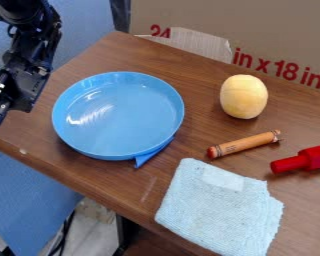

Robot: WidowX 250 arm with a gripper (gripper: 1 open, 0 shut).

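My black arm and gripper reach in from the left edge, over the table's left side beside a blue plate; the fingertips are dark and partly cut off, so their state is unclear. A blue piece shows under the plate's lower right. A round pale yellow object stands at the back right. An orange crayon-like stick lies in front of it. A red cylindrical object is at the right edge, with something blue behind it. A light blue cloth lies at the front.
A cardboard box with red printing stands along the back. The wooden table has bare room behind the plate and between plate and yellow object. Its left edge drops to a blue surface.
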